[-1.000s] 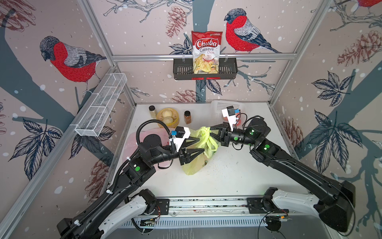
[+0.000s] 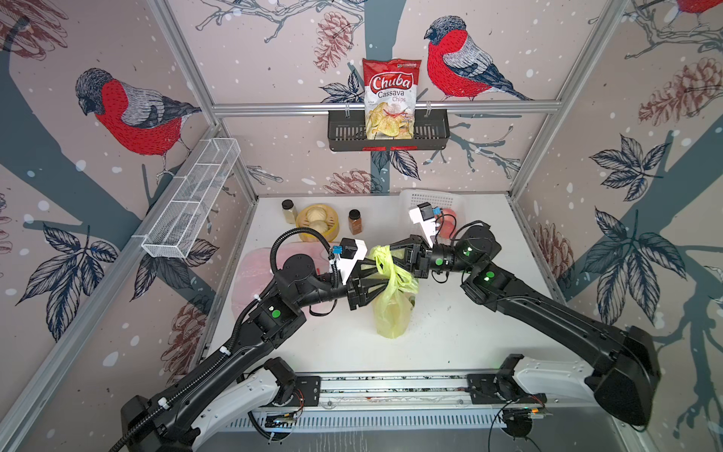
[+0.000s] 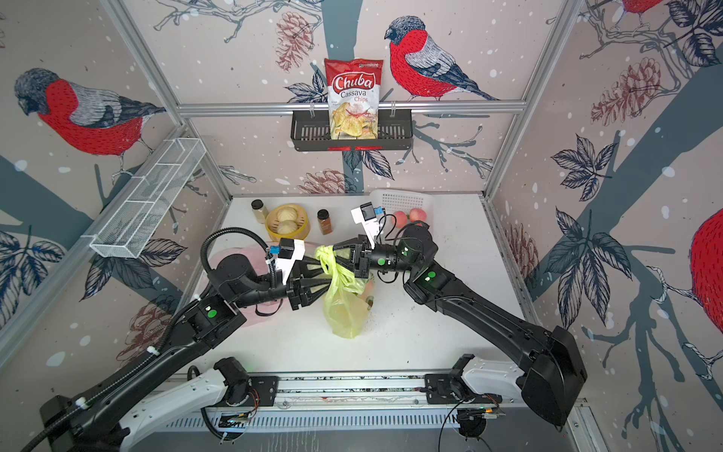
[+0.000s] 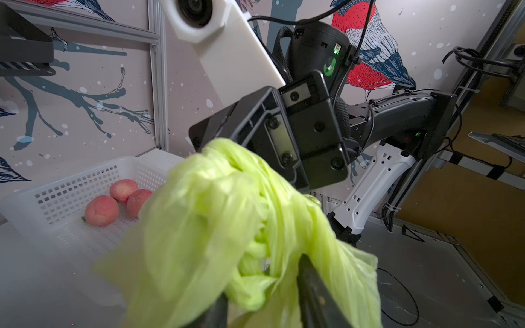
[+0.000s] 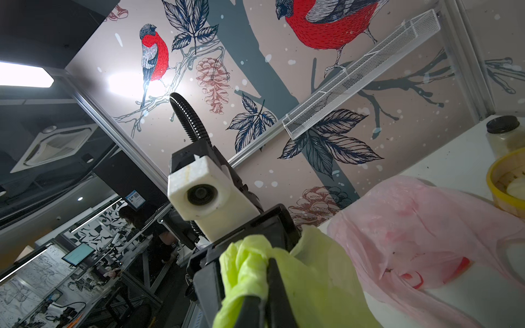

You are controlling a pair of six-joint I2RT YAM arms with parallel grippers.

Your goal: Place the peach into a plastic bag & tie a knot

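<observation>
A yellow-green plastic bag (image 2: 393,312) hangs bunched at the middle of the table, a loose knot-like loop in its neck (image 4: 253,251) in the left wrist view. My right gripper (image 2: 400,252) is shut on the top of the bag. My left gripper (image 2: 373,282) is part open at the bag's left side, its fingertips among the folds; whether plastic is caught between them is hidden. A darker, indistinct shape shows through the bag's lower part.
A white basket (image 4: 43,199) with several peaches (image 4: 101,210) stands at the back right. A pink bag (image 5: 404,229) lies at the left, near a yellow steamer (image 2: 308,218) and two spice jars (image 2: 354,220). The front of the table is clear.
My right gripper has moved left with the bag's top, and my left gripper slightly right. The bag's body now hangs more upright, further right.
</observation>
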